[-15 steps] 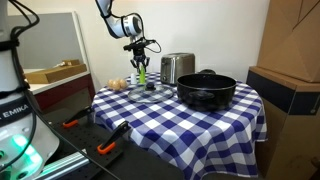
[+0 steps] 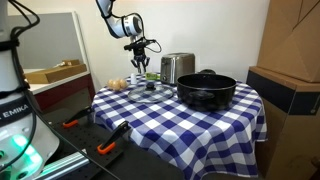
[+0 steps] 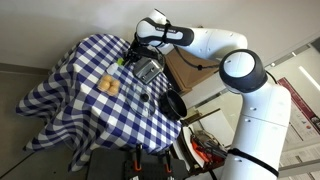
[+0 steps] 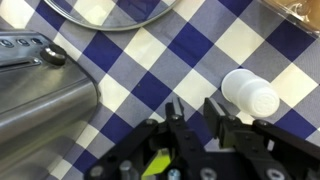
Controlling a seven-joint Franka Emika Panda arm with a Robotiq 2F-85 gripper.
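Note:
Above the far end of the checked table, my gripper (image 2: pixel 140 66) is open; in the wrist view nothing shows between its fingertips. A bright green object (image 4: pixel 158 163) appears low in that view, partly covered by the gripper's body. Its shape and upright or tilted stance cannot be told. From the first exterior view, the green object (image 2: pixel 152 76) sits just right of the gripper. A white bottle-like piece (image 4: pixel 250 92) stands to the right of the fingers in the wrist view, apart from them.
The silver toaster (image 4: pixel 40 95) is close on the wrist view's left side. Around the table are a glass lid (image 2: pixel 150 94), a deep black pan (image 2: pixel 206 92) and several round tan items (image 2: pixel 117 84). Bare checked cloth (image 2: pixel 190 130) covers the front.
Earlier, the green object showed as a tall strip directly beneath the gripper. Now a shorter green patch shows slightly to the right, and the gripper's pose differs a little.

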